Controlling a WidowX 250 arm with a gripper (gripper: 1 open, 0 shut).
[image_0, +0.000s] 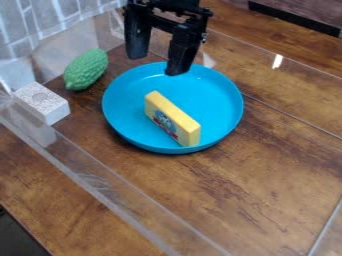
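A black gripper (160, 52) reaches down from the top of the camera view over the back of a blue plate (219, 108). Its two fingers stand wide apart with nothing visible between them. A yellow box (173, 119) with a printed side lies tilted lengthwise on the plate, below and apart from the gripper.
A green oval object (86, 69) lies left of the plate, and a white block (40, 103) sits at the left edge. Clear plastic panels line the left side. The wooden table (267, 200) is bare to the right and front.
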